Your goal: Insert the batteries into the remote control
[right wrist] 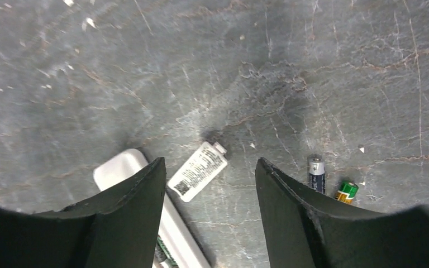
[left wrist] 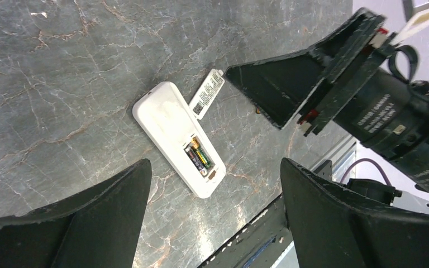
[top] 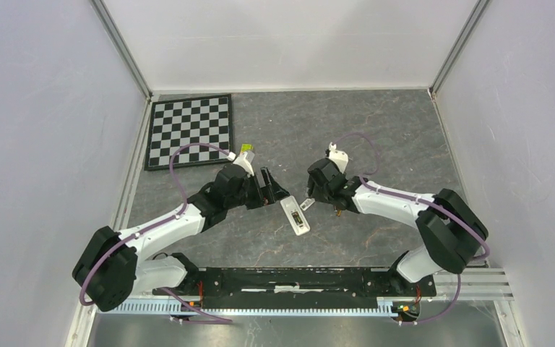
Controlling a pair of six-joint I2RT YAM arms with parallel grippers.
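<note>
The white remote control (left wrist: 165, 120) lies face down on the table, its battery bay uncovered. Inside the bay are two batteries (left wrist: 198, 156) side by side. Next to the remote lies the small white battery cover (right wrist: 198, 171), apart from it. My left gripper is open above the remote's far end, touching nothing. Over the cover, my right gripper hangs open and empty. Two loose batteries, one dark with a silver end (right wrist: 317, 174) and one green and gold (right wrist: 347, 192), lie on the table to the right of it.
A checkered board (top: 190, 130) fills the back left, with a yellow-green object (top: 246, 147) beside it, partly hidden by the left arm. My two grippers stand close together around the remote. The back middle and right of the table are clear.
</note>
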